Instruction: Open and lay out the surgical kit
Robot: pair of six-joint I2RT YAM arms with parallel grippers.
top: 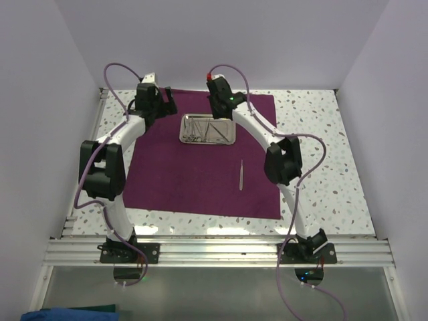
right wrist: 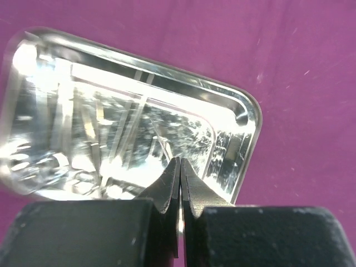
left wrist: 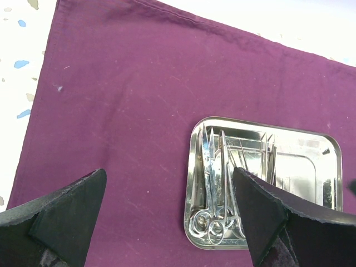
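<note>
A steel tray (top: 207, 141) of surgical instruments lies on the purple cloth (top: 187, 180); scissors (left wrist: 216, 231) are grouped at its left end, with slender instruments beside them. My left gripper (top: 168, 100) stands open and empty at the tray's upper left. My right gripper is shut over the right part of the tray, with nothing visible between its tips; the instruments in that wrist view are blurred. A single slender silver instrument (top: 241, 175) lies on the cloth below and right of the tray.
The lower middle and left of the cloth are clear. Speckled table (top: 321, 160) shows around the cloth, with walls at the back and sides.
</note>
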